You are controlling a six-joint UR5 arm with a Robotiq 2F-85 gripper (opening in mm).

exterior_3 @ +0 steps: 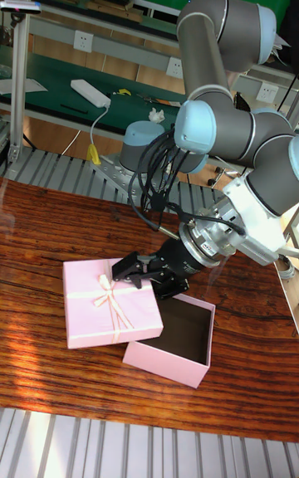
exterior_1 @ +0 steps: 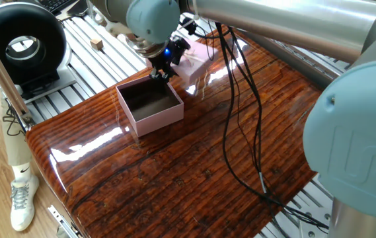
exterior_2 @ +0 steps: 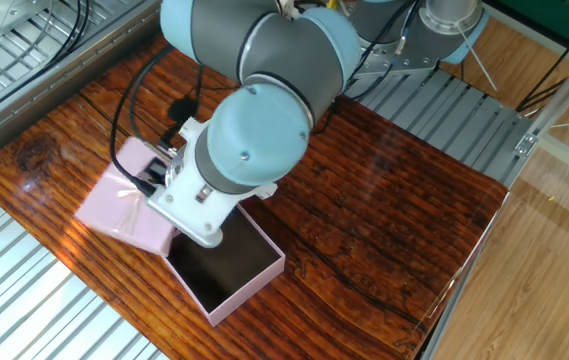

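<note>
A pink lid (exterior_3: pixel 97 301) with a ribbon bow is at the left of the open box in exterior view 3, its near edge overlapping the box's rim there. My black gripper (exterior_3: pixel 141 281) is at the lid's right edge, one finger over its top beside the bow, and appears shut on that edge. The pink box (exterior_1: pixel 159 122) stands upright on the table, its dark inside showing. In exterior view 1 the lid (exterior_1: pixel 195 61) is tilted, off the box's far right corner. The wrist partly hides the fingers in exterior view 2, where the lid (exterior_2: pixel 124 205) lies left of the box (exterior_2: pixel 250 288).
The glossy wooden table (exterior_1: pixel 168 178) is bare in front of the box. Black cables (exterior_1: pixel 232 112) hang from the arm over its right side. A small wooden block (exterior_1: pixel 96 44) and a black ring-shaped device (exterior_1: pixel 22 46) are on the slatted surface beyond.
</note>
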